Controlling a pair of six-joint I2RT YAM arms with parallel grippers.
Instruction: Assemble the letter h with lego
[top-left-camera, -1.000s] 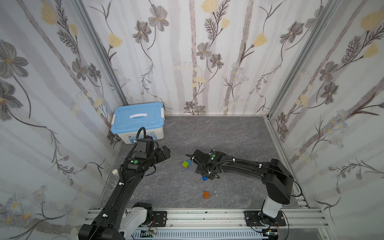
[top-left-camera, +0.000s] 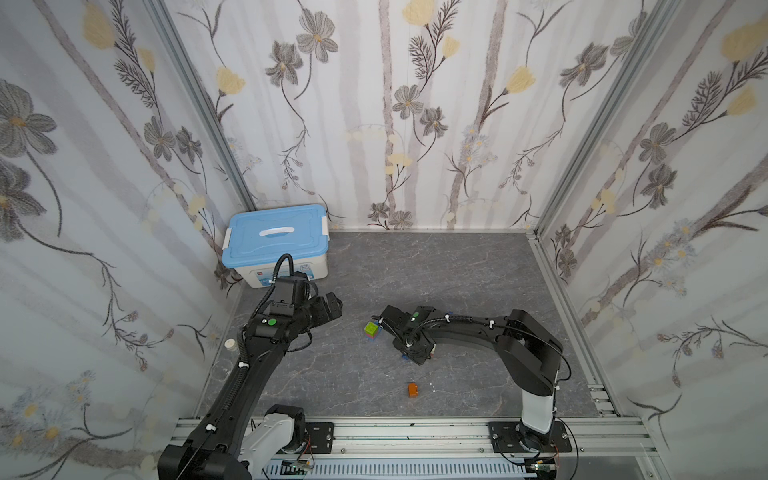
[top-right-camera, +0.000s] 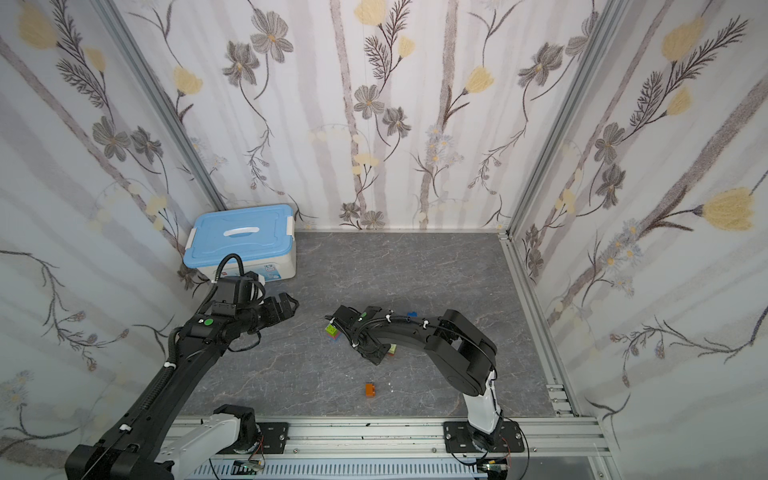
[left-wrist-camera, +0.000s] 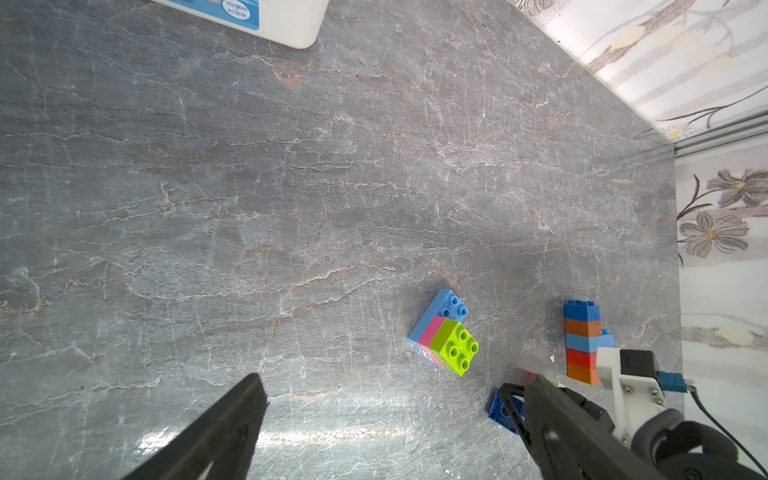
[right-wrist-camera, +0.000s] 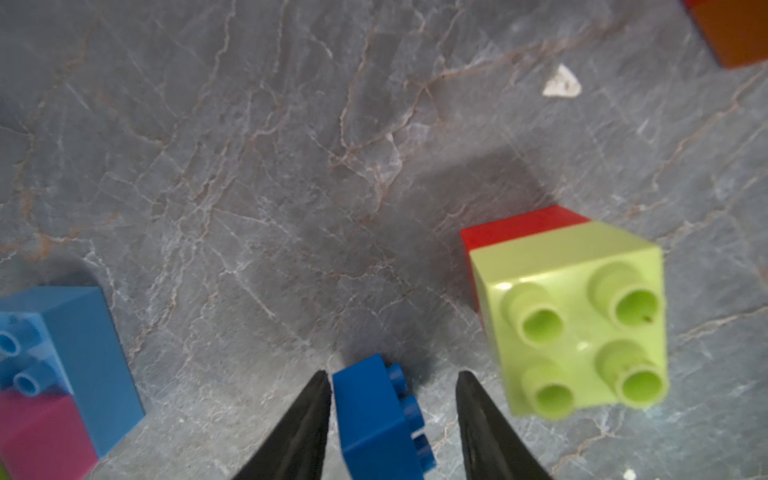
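My right gripper is low over the table, its fingertips on either side of a dark blue brick (right-wrist-camera: 372, 408) lying with studs sideways. Beside it stands a lime-on-red stack (right-wrist-camera: 572, 320). A light blue, pink and green brick group (left-wrist-camera: 444, 336) lies nearby. A stacked column (left-wrist-camera: 582, 344) of blue, orange, light blue and red bricks lies toward the right. A loose orange brick (top-left-camera: 413, 389) is near the front edge. My left gripper (top-left-camera: 328, 310) hangs open over the left of the table, nothing between its fingers.
A lidded storage box (top-left-camera: 276, 240) stands at the back left. The back and middle-left of the grey table (left-wrist-camera: 264, 192) are otherwise clear. Walls enclose the sides and back.
The right arm has shifted, its elbow moving left and its wrist slightly toward the front. The left arm is essentially still.
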